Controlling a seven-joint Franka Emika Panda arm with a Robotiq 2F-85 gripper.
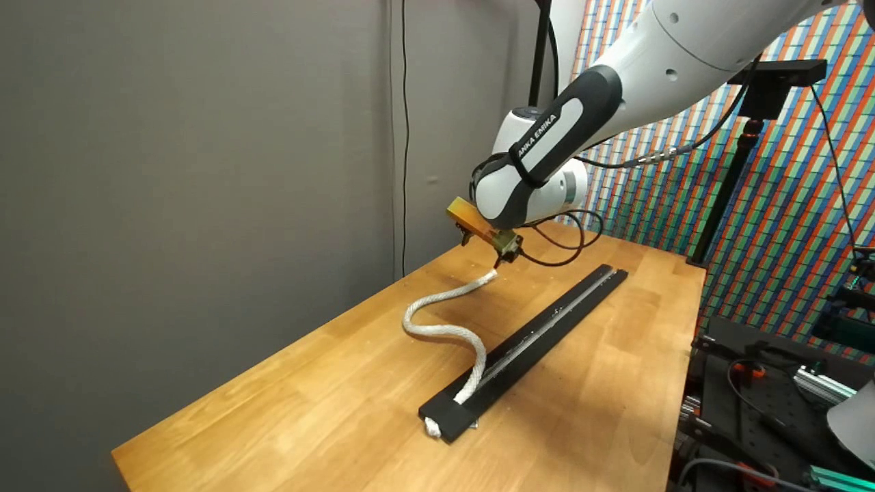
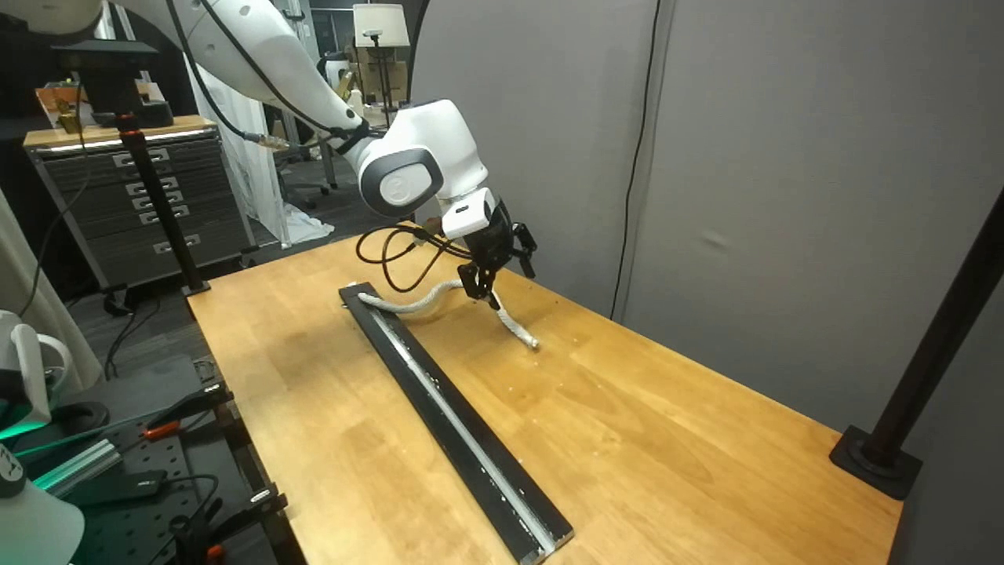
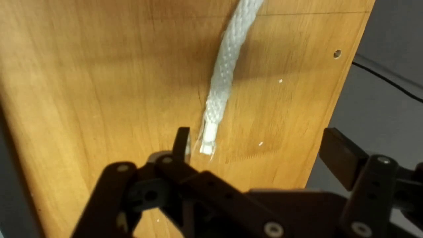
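Note:
A white braided rope (image 1: 443, 329) lies in an S-curve on the table, one end held under the near end of a black grooved bar (image 1: 533, 348). In the wrist view the rope's free end (image 3: 210, 137), with a smooth white tip, shows between the wide-spread fingers, closer to the left finger (image 3: 181, 143). My gripper is open and grips nothing. From the second exterior side, the gripper (image 2: 485, 287) is above the rope (image 2: 515, 326), whose tip sticks out past it. How high the fingers stand over the table is hard to judge.
The wooden table (image 1: 328, 393) is mostly bare, with its back edge close to a grey wall panel (image 1: 246, 164). A black post (image 2: 885, 457) stands at one table corner. A cable (image 1: 566, 246) loops from the wrist.

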